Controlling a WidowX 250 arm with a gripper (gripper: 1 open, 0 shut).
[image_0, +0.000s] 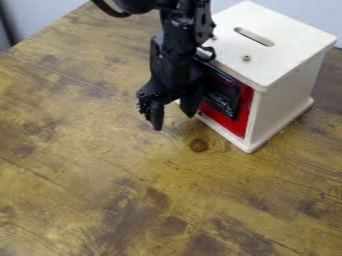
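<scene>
My black gripper (174, 109) hangs low in front of a white wooden box (281, 95), at its left side, fingers pointing down and spread apart, with nothing visible between them. The box has a red front panel (230, 122) with a dark recess or fitting in it, partly hidden by the arm. A slot and small round fittings are on the box's top.
The wooden tabletop (94, 180) is clear to the left and in the foreground. A pale wall stands at the back edge. The arm reaches in from the top.
</scene>
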